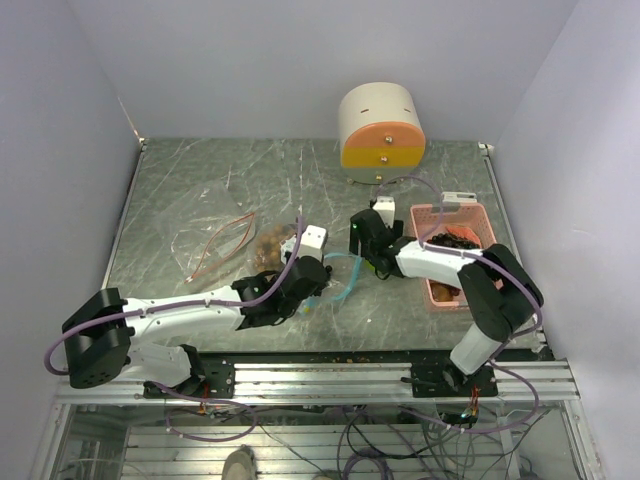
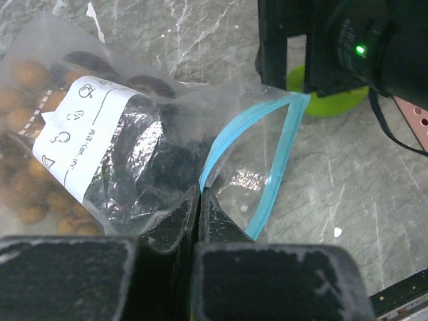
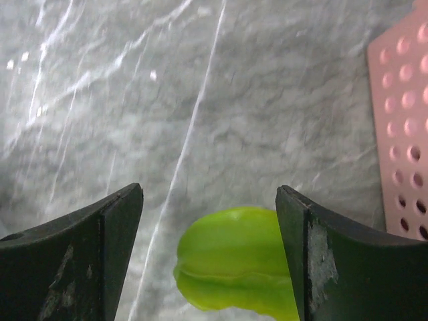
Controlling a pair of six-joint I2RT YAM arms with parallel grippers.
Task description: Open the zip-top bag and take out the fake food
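Note:
A clear zip top bag [image 2: 180, 127] with a blue zip strip [image 2: 231, 137] fills much of the left wrist view, its mouth spread apart. My left gripper is shut on the strip at the near edge of that mouth. Round brown food pieces [image 2: 30, 180] and a dark packet with a white label [image 2: 83, 130] show through the plastic. Outside the bag, a green food piece [image 3: 234, 254] lies on the table, below my right gripper. That gripper is open over it, one finger [image 3: 304, 247] overlapping the piece's right side in view.
A pink perforated basket [image 1: 475, 218] holding several food pieces stands at the right. Another clear bag [image 1: 200, 225] with a red strip lies flat at the left. A rounded toy cabinet [image 1: 382, 135] stands at the back. Bare table shows in front of it.

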